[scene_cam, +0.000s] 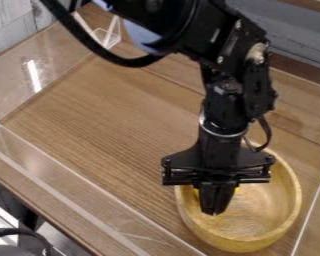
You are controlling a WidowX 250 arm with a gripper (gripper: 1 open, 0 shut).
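Observation:
My black gripper (pixel 214 196) reaches down into a yellow bowl (pixel 250 235) at the lower right of the camera view. Its fingertips are shut, low inside the bowl near the left part. The gripper body covers much of the bowl's far side, so whatever may lie beneath it is hidden; nothing clearly shows between the fingers.
The wooden surface (pixel 109 120) is clear to the left of the bowl. A clear plastic object (pixel 103 30) stands at the back left. A grey wall borders the back, and dark cables show at the lower left.

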